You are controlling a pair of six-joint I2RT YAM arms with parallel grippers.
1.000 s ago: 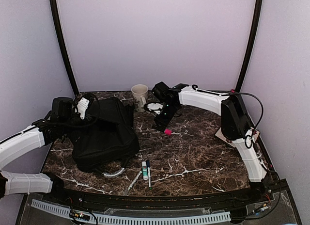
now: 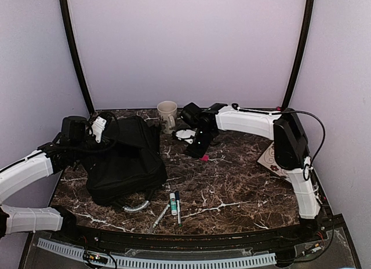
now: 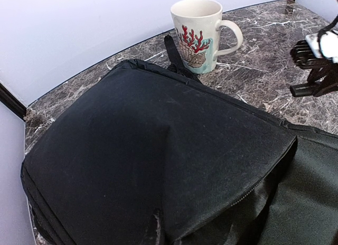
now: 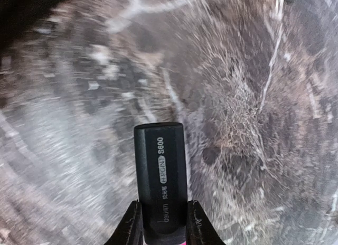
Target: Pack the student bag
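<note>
The black bag (image 2: 124,170) lies at the left of the table, its flap (image 3: 132,150) filling much of the left wrist view. My left gripper (image 2: 98,138) is at the bag's upper part; its fingers look shut in a view where they are mostly hidden. My right gripper has its fingertips at either side of a black highlighter (image 4: 161,171) marked S600, with pink showing at its lower end; whether they grip it firmly is hard to tell. A glue stick (image 2: 173,204), a pen (image 2: 178,210) and a thin item (image 2: 159,218) lie at the front.
A mug (image 3: 195,34) stands at the back behind the bag. A patterned notebook (image 2: 272,162) lies at the right, partly under the right arm. The front right of the table is clear.
The right arm has shifted slightly, with the gripper low over the pink-tipped highlighter. The left arm has not moved.
</note>
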